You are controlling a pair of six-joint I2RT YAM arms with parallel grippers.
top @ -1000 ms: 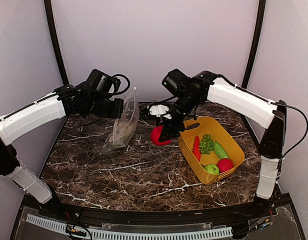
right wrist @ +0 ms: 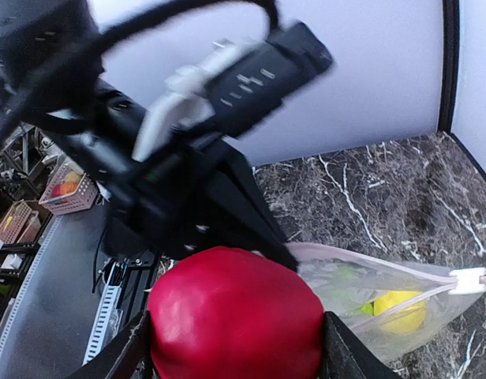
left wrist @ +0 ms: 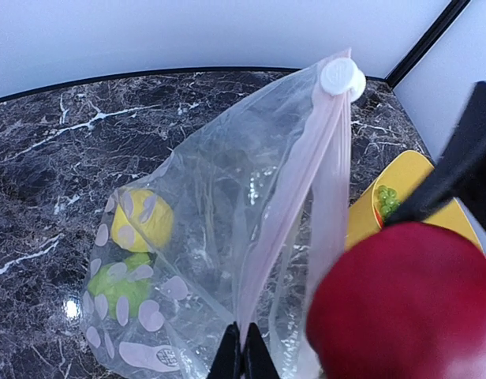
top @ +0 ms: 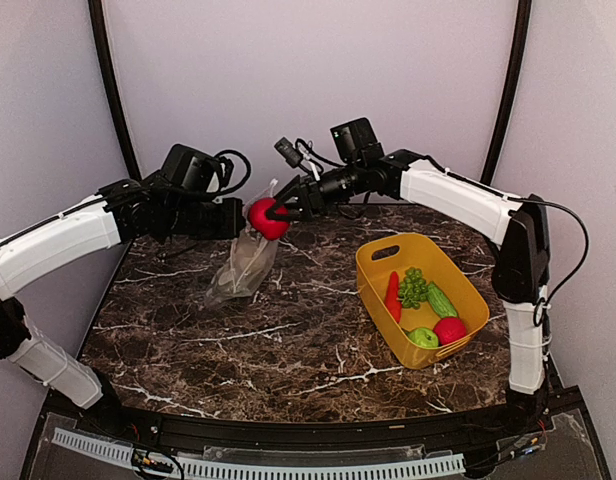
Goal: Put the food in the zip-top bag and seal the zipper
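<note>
My left gripper is shut on the edge of the clear zip bag [top: 240, 275], which hangs upright over the table; yellow and green food [left wrist: 144, 221] shows inside it. My right gripper holds a red round food [top: 269, 219] just at the bag's top opening, beside the left gripper. The yellow bin [top: 470, 290] holds a carrot [top: 392, 295], grapes [top: 413, 289], a cucumber [top: 439, 301], a green apple [top: 423, 337] and another red item [top: 449, 330].
The dark marble table [top: 288, 370] is clear at the front and middle. Pale walls stand at the back and sides.
My right gripper has moved left and up from near the bin with the red food, to the bag's mouth. The left arm has shifted only slightly.
</note>
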